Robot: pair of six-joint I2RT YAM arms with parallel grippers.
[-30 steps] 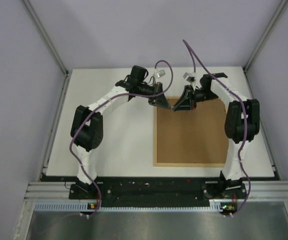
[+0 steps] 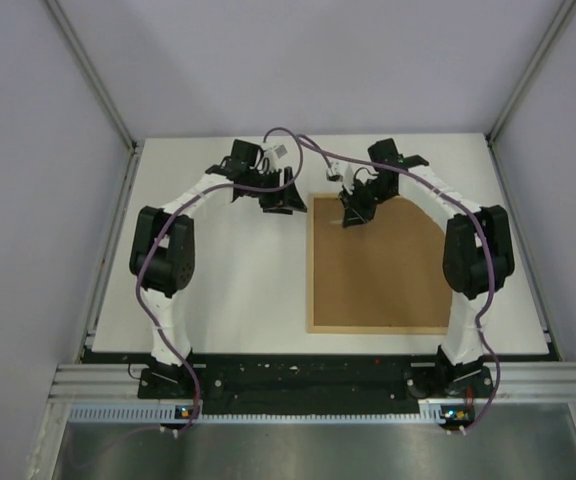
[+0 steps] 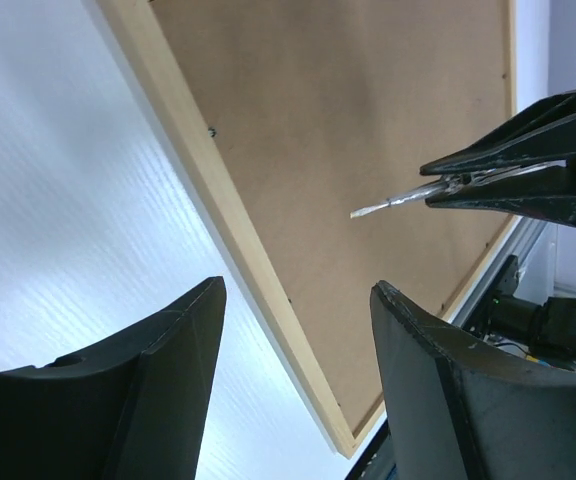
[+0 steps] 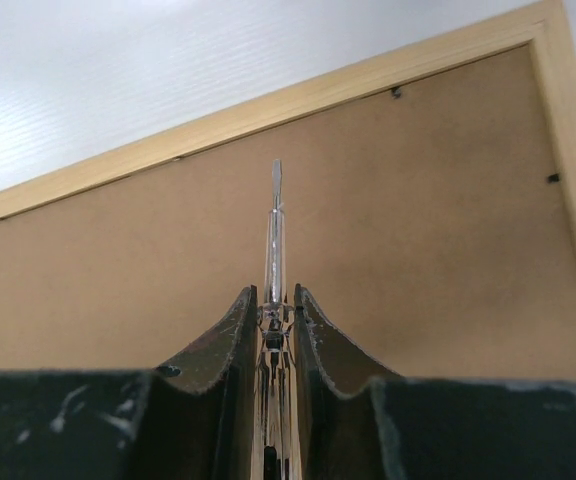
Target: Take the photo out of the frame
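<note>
The picture frame lies face down, its pale wooden rim (image 2: 311, 280) around a brown backboard (image 2: 378, 270); the photo is hidden. A slim metal screwdriver-like tool (image 4: 276, 240) with a clear handle is between the fingertips of my right gripper, which hovers above the board. From the left wrist view, the tool's thin flat tip (image 3: 368, 210) points toward the frame's left side, clear of the board. My left gripper stands open and empty over the frame's left rim (image 3: 243, 235).
Small dark tabs (image 4: 397, 92) sit along the rim's inner edge, another tab (image 4: 553, 178) on the adjoining side. The white table (image 2: 228, 270) left of the frame is bare. Both grippers are close together near the frame's upper left corner.
The grippers met over the frame's upper left; the left has since drawn back to the left, leaving the tool in the right. The right arm has shifted left and its wrist has turned.
</note>
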